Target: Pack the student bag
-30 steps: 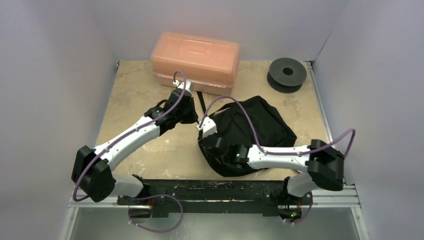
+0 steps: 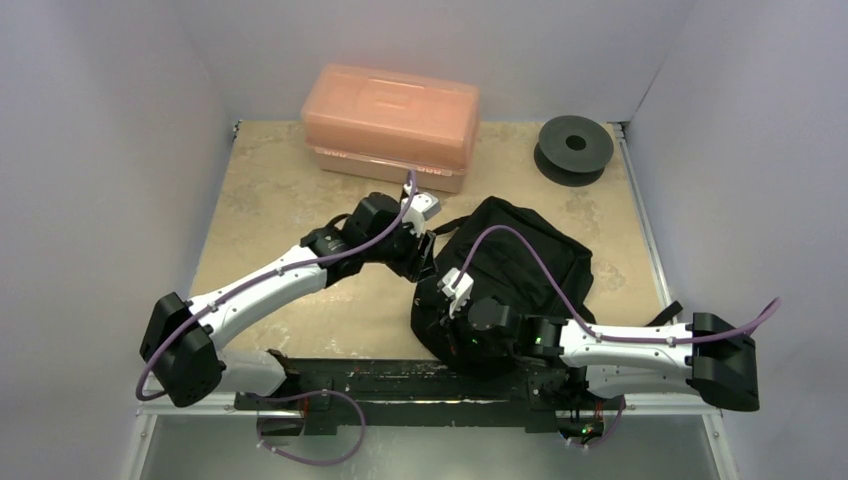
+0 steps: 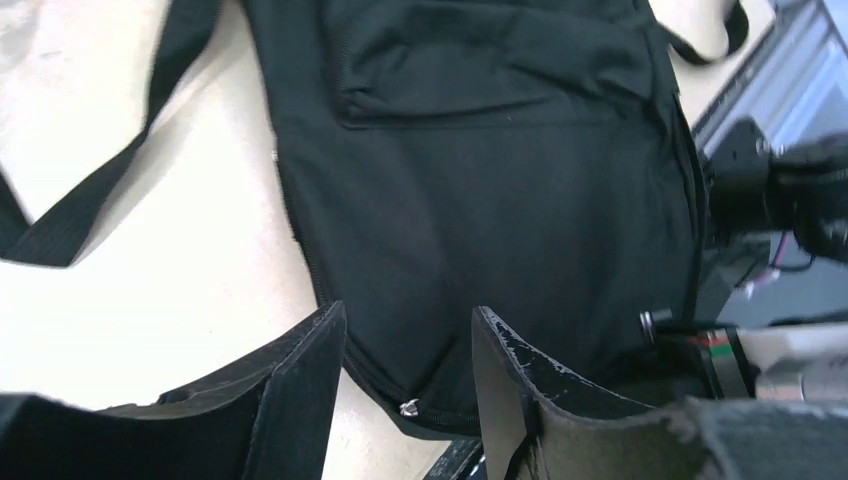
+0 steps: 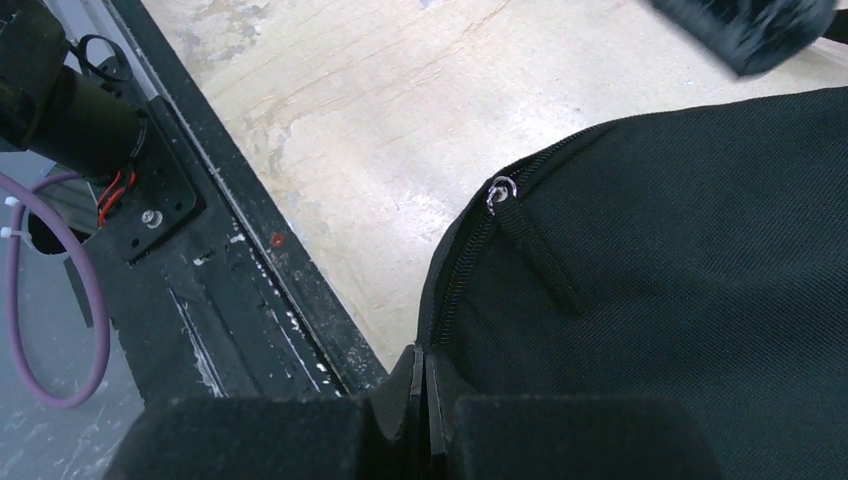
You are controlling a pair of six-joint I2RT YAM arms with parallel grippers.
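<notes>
The black bag [image 2: 510,245] lies flat on the right half of the table. Along its near left edge runs a zipper with a metal ring and a cloth pull [image 4: 535,250]. My left gripper is open above this edge, and no object lies between its spread fingers; the zipper's metal end [image 3: 408,408] shows below them. My right gripper is shut at the bag's edge, its tips meeting the fabric below the zipper pull. Whether any cloth is pinched there, I cannot tell. The bag's inside is hidden.
A translucent peach bin [image 2: 390,115] with a lid stands at the back. At the back right sits a black spool [image 2: 573,150]. A bag strap [image 3: 90,200] trails toward the bin. Bare table [image 2: 260,190] lies on the left.
From near the bin, my left arm has come forward and right to the bag's left edge. Over the last second the right gripper moved right and toward the front, and the bag's left edge shifted.
</notes>
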